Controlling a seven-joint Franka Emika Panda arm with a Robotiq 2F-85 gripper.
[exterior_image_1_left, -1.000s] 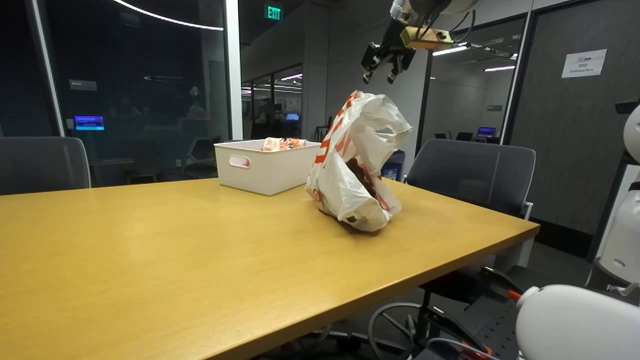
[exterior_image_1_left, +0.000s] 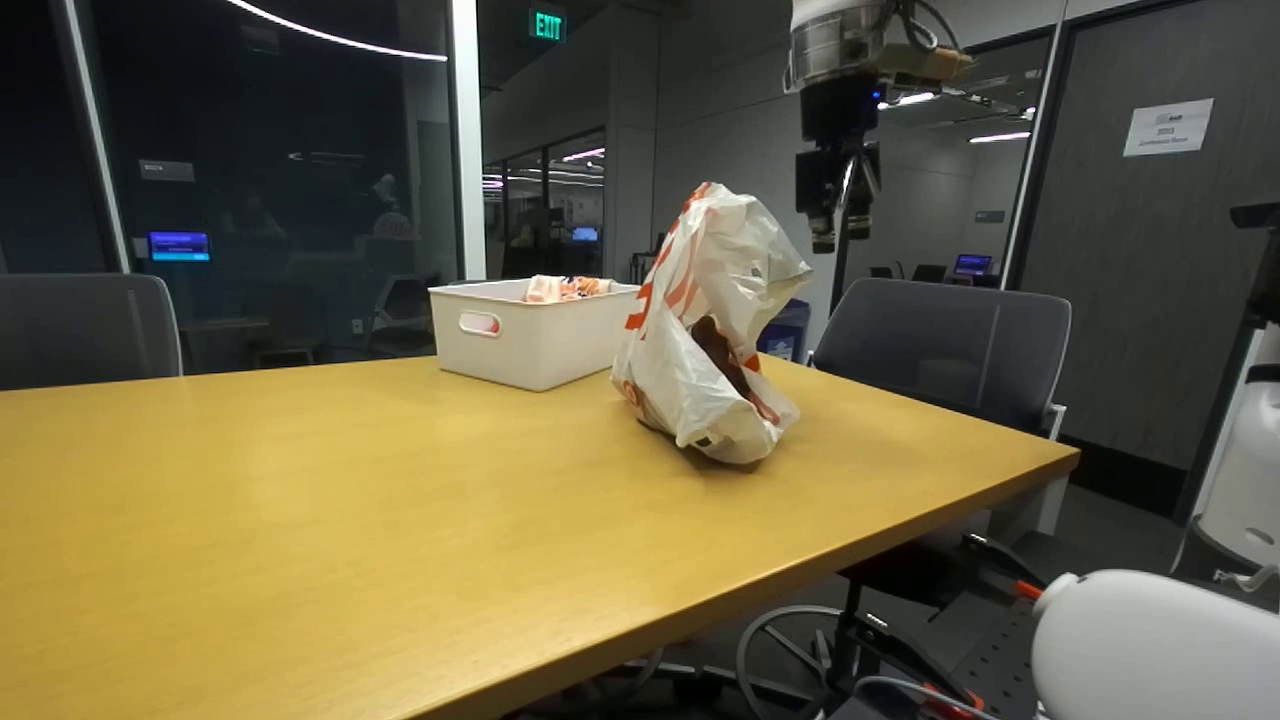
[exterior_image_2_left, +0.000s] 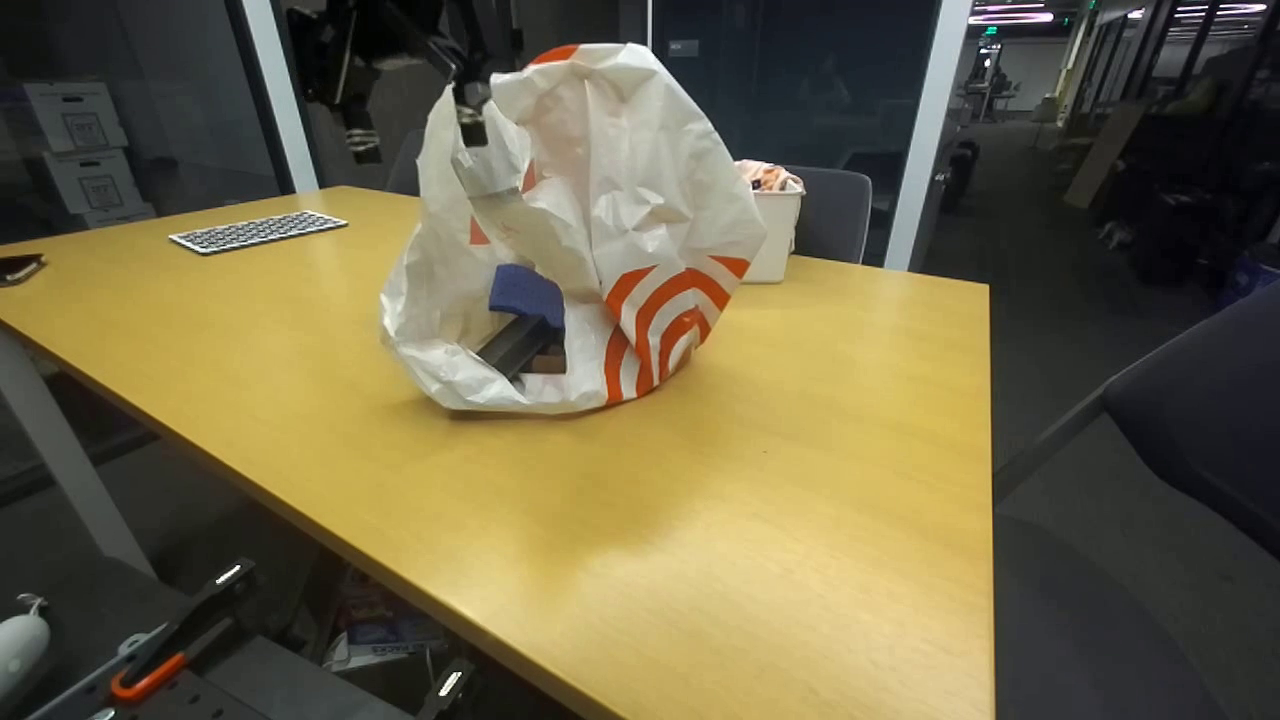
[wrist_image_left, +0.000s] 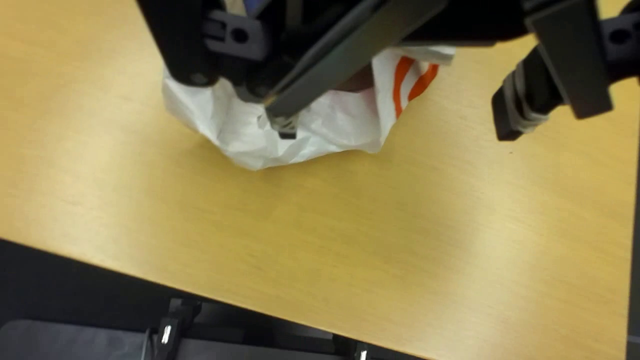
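Observation:
A white plastic bag with orange-red stripes (exterior_image_2_left: 666, 180) stands slumped on the table, its mouth facing the robot's side. Inside show a blue item (exterior_image_2_left: 525, 293), a black item (exterior_image_2_left: 513, 344) and a small brown one (exterior_image_2_left: 551, 361). My gripper (exterior_image_1_left: 841, 236) hangs pointing down, open, with its fingers spread wide. In exterior view 1 it is to the right of the bag's top. From the wrist, the bag's white edge (wrist_image_left: 258, 153) lies below the left finger, while the right finger is over bare table. Whether a finger touches the plastic, I cannot tell.
Behind the bag is a white bin (exterior_image_1_left: 516, 342) with patterned cloth (exterior_image_1_left: 563, 288) in it. A keyboard (exterior_image_2_left: 258, 232) and a dark flat object (exterior_image_2_left: 19, 269) lie toward the table's other end. Much of the tabletop (exterior_image_1_left: 300, 516) is bare.
In exterior view 1 my gripper has moved right and lower, turning from a slant to straight down. The bag's upper edge has shifted slightly; its base stays put.

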